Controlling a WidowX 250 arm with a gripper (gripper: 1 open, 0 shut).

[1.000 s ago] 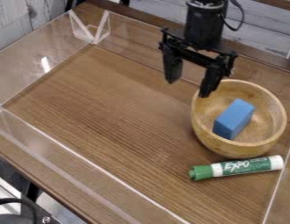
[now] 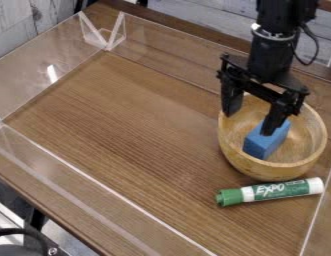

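My black gripper (image 2: pixel 261 99) hangs over the wooden bowl (image 2: pixel 229 142) at the right, open, its fingers spread above a blue block (image 2: pixel 267 138) that lies in the bowl. A green-and-white Expo marker (image 2: pixel 268 191) lies on the table just in front of the bowl.
The wooden table (image 2: pixel 101 130) is clear across its middle and left. Clear plastic walls (image 2: pixel 21 70) edge it at the left and back. A black object at the lower left corner is cut off by the frame.
My gripper has moved right and down, from beside the bowl to over the blue block. The bowl and marker look unmoved.
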